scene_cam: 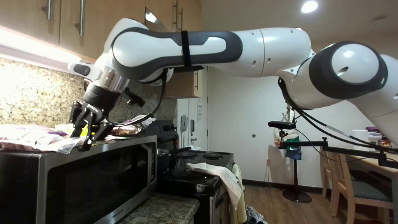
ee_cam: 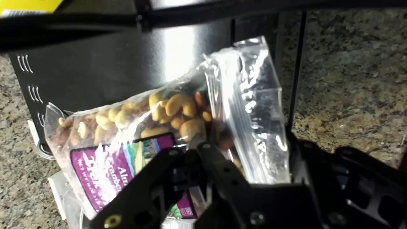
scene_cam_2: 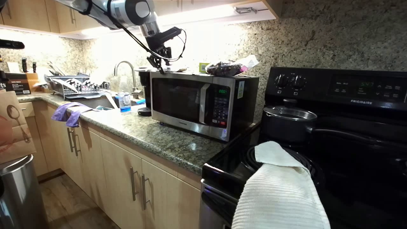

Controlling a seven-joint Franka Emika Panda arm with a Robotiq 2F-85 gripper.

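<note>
A clear zip bag of trail mix with a purple label (ee_cam: 101,168) lies on the black microwave top (ee_cam: 110,63). My gripper is low over its zip end, fingers part open. In the wrist view, the bag's clear zip strip (ee_cam: 238,114) runs into the space between the fingers; whether they touch it cannot be told. From the side, the gripper (scene_cam: 82,141) reaches down to the microwave's front edge, beside the clear end of the bag (scene_cam: 33,136). The second exterior view has the gripper (scene_cam_2: 162,68) at the microwave's left end.
Another snack bag (scene_cam_2: 229,68) sits on the microwave's right end, with a yellow packet (ee_cam: 26,5) between the bags. Cabinets (scene_cam: 100,26) hang close above the arm. Right of the microwave stands a stove with a lidded pot (scene_cam_2: 290,120).
</note>
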